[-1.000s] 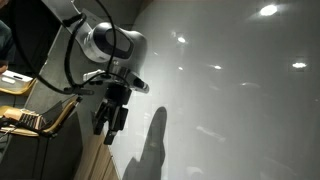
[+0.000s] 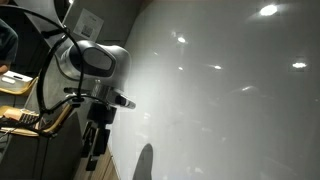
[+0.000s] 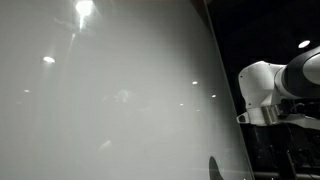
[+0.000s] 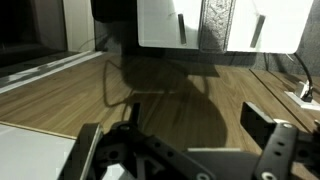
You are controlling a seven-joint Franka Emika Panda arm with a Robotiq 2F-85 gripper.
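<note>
In the wrist view my gripper is open, its two black fingers (image 4: 82, 148) far apart with nothing between them. Brown wood-grain surface shows beyond the gap. White panels with black handles, like a cabinet front (image 4: 165, 22), stand at the top of that view. From the first exterior camera, the gripper (image 2: 96, 147) hangs below the white arm (image 2: 98, 65), left of a large glossy pale surface (image 2: 230, 110). At the right of the second exterior view is the white arm (image 3: 262, 85); its gripper is too dark to make out.
A white surface edge (image 4: 35, 150) lies at the wrist view's lower left. Cables run along the arm. Wooden chairs (image 2: 20, 100) and a laptop (image 2: 25, 119) are at the far left of the first exterior view. The glossy pale surface looks bare.
In the first exterior view the arm and gripper have shifted left, with a slight downward movement of the gripper. Their shadow on the pale surface has shrunk.
</note>
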